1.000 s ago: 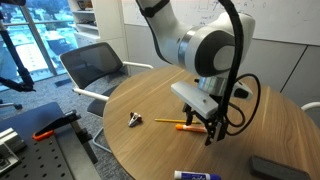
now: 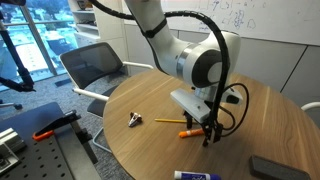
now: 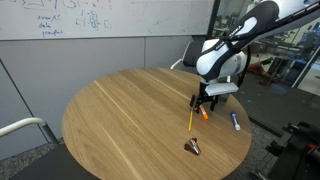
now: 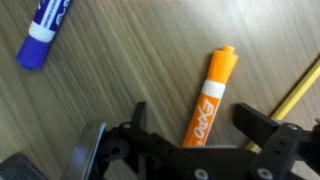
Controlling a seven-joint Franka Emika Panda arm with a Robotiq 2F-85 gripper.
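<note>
In the wrist view an orange and white Expo marker [image 4: 204, 106] lies lengthwise between the parted fingers of my gripper, which is open. Its lower end runs out of sight behind the gripper body. The same orange marker [image 2: 192, 132] rests on the wooden table in exterior view 1, partly covered by the gripper. A blue and white marker [image 4: 44, 30] lies apart at the upper left of the wrist view, and this blue marker [image 2: 197, 176] is near the table's front edge in exterior view 1.
A yellow pencil [image 2: 171, 121] lies just beyond the orange marker. A small metallic object [image 2: 135, 119] sits to the left, and a dark eraser-like block [image 2: 279, 167] to the right. Much of the table [image 3: 110, 100] is bare.
My gripper has come down closer to the table around the orange marker, shifting slightly to the left. The blue marker and pencil appear unmoved, but the orange marker has shifted and turned slightly toward the table's front edge.
</note>
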